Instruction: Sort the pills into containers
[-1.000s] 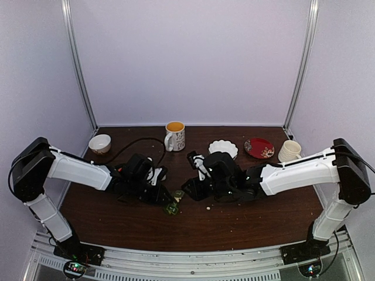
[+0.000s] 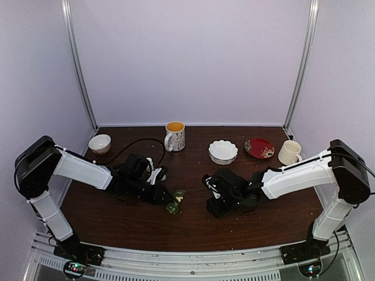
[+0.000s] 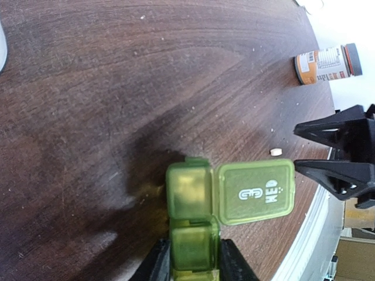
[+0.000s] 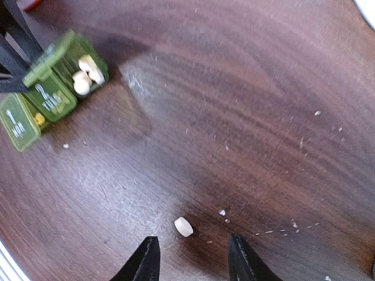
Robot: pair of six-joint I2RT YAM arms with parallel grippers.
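Note:
My left gripper [image 2: 168, 201] is shut on a green pill box [image 3: 195, 246], held between its fingers just above the table. One lid, lettered MED [image 3: 255, 192], stands open toward the right. In the right wrist view, several white pills [image 4: 88, 75] sit in one compartment of the box [image 4: 65, 67], and something yellow [image 4: 39, 119] shows in another. A single white pill [image 4: 184, 226] lies on the table just ahead of my right gripper, whose fingers are apart with nothing between them. The same pill [image 3: 276, 152] appears near the right fingertips in the left wrist view.
Along the back stand a small white bowl [image 2: 100, 144], a mug [image 2: 175, 136], a white fluted bowl [image 2: 223, 152], a red plate [image 2: 259, 148] and a cream cup [image 2: 290, 152]. An orange-labelled bottle [image 3: 328, 63] lies beyond the right gripper. The front table is clear.
My right gripper has moved away from the box, rightward and toward the front, now covering the loose pill in the top view. The left gripper and box have barely shifted.

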